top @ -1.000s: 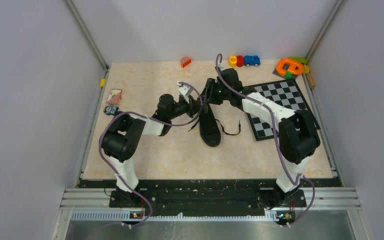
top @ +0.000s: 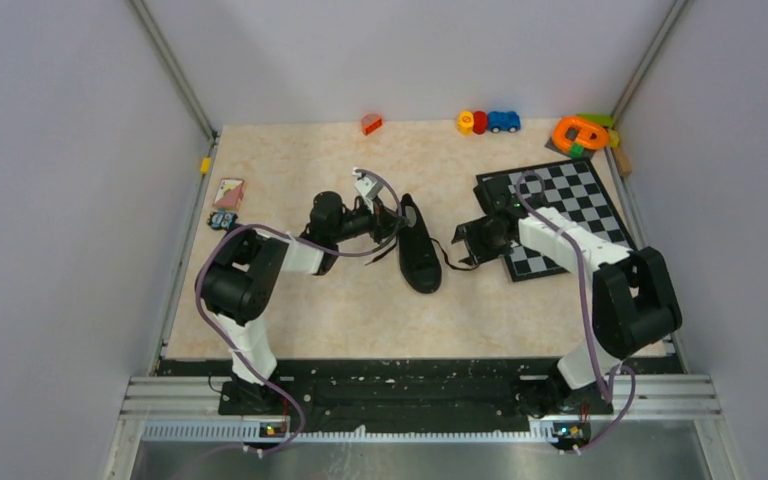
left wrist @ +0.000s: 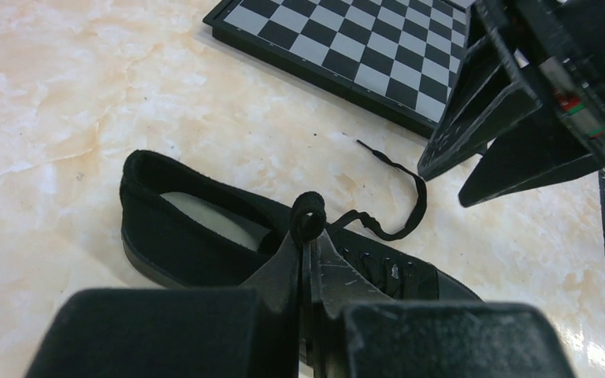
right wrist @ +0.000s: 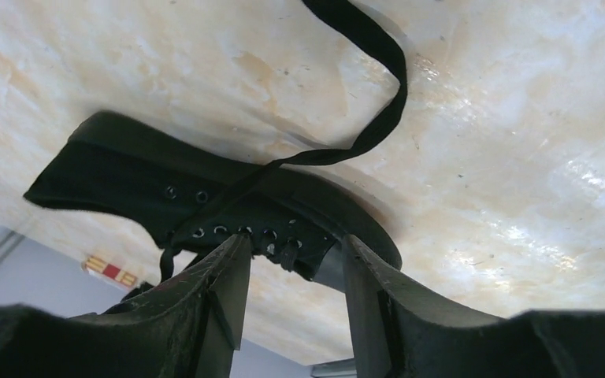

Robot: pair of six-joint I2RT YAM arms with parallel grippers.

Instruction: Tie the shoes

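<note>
A black shoe point(top: 419, 262) lies near the table's middle, heel toward the back. My left gripper point(top: 388, 218) is at its left side, shut on a loop of black lace point(left wrist: 309, 206) that pokes up between the fingertips in the left wrist view. A long free lace point(right wrist: 378, 126) runs from the eyelets across the table to the right. My right gripper point(top: 470, 250) is over that lace's outer part, right of the shoe, fingers point(left wrist: 488, 142) apart and nothing seen between them.
A checkerboard point(top: 570, 190) lies at the right, partly under the right arm. Toys point(top: 503, 121) line the back edge, and small items point(top: 229, 193) lie at the far left. The table's front middle is clear.
My right gripper has left the shoe's heel and is now farther right and nearer the front, over the free lace. The left gripper has stayed almost still.
</note>
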